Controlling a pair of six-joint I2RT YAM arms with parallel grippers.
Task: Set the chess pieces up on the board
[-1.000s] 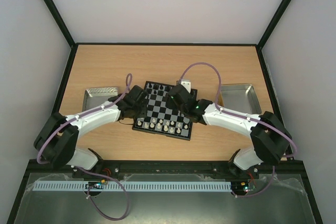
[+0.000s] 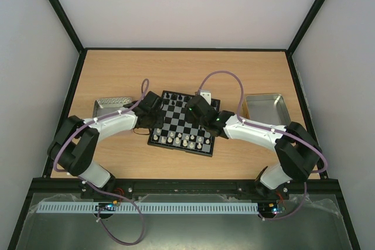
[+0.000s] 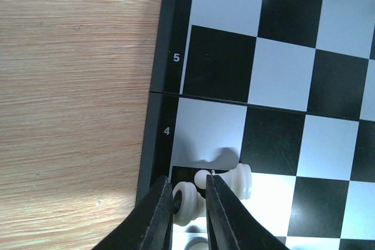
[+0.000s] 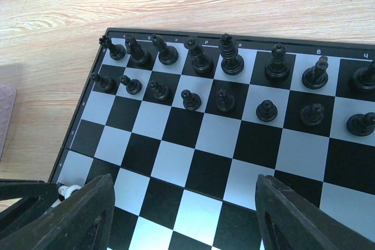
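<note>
The chessboard (image 2: 176,115) carries white pieces along its near side and black pieces (image 4: 231,62) in rows along the far side. In the left wrist view, my left gripper is low at the board's edge below rank 4, by a white piece lying on its side (image 3: 234,180) and another white piece (image 3: 187,209) tilted or lying at its fingers; whether it holds one is unclear. My right gripper is open over the board, nothing visible between its fingers.
A metal tray (image 2: 266,112) stands right of the board, another tray (image 2: 108,106) left of it under the left arm. Bare wood lies behind the board.
The left arm has moved slightly backward and toward the board's left edge since a second ago. The right arm has shifted very little.
</note>
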